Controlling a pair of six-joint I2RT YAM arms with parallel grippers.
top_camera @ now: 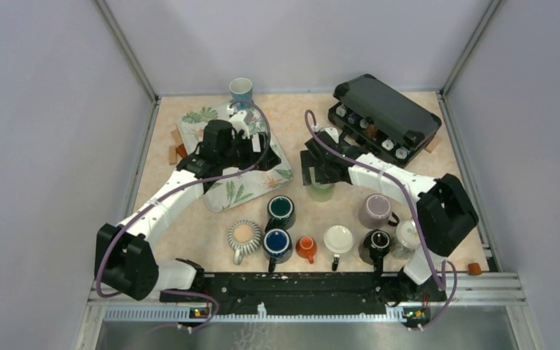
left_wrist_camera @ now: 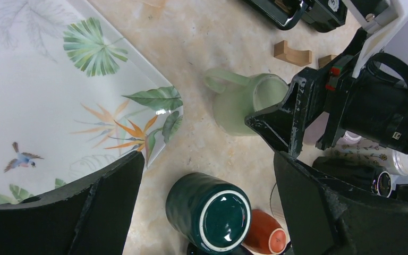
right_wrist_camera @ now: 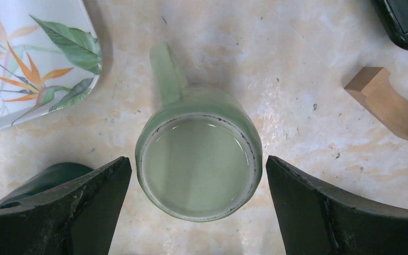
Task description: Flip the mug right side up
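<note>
A pale green mug stands beside the tray, its round end facing up into the right wrist view, its handle pointing away at the top. My right gripper is open above it, one finger to either side of the mug; whether they touch it I cannot tell. My left gripper hangs open over the floral tray, with nothing between its fingers.
Several mugs, including a dark green one and an orange one, fill the front. A black case lies back right. A wooden block lies right of the green mug.
</note>
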